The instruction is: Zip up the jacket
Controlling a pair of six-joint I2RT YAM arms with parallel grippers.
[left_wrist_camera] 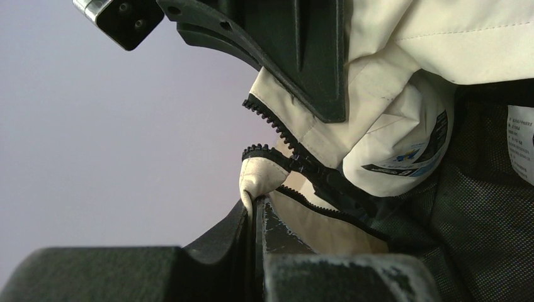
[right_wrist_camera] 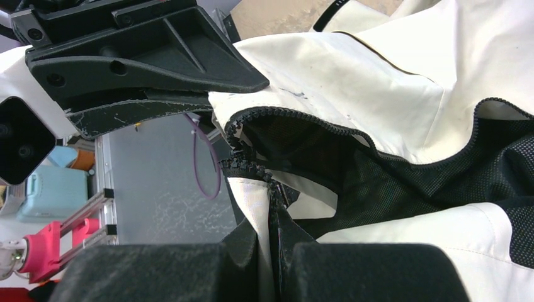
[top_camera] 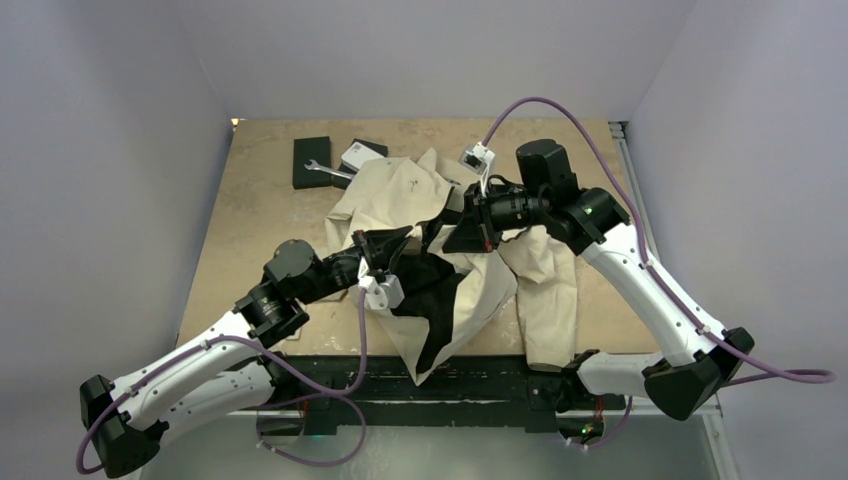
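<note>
A cream jacket (top_camera: 385,190) with black mesh lining (top_camera: 425,290) lies rumpled mid-table, its zipper edges lifted between both grippers. My left gripper (top_camera: 405,235) is shut on the jacket's zipper edge; in the left wrist view the cream fabric end with black zipper teeth (left_wrist_camera: 264,168) rises from between its fingertips. A dark zipper piece (left_wrist_camera: 327,182) sits just beside it. My right gripper (top_camera: 455,240), slightly right of the left one, is shut on a white-and-black zipper edge (right_wrist_camera: 249,195), seen in the right wrist view. The two grippers are close together.
A dark box (top_camera: 311,152), a wrench (top_camera: 327,170) and a white card-like box (top_camera: 360,154) lie at the back left. The table (top_camera: 250,200) is otherwise clear on the left. Walls enclose three sides.
</note>
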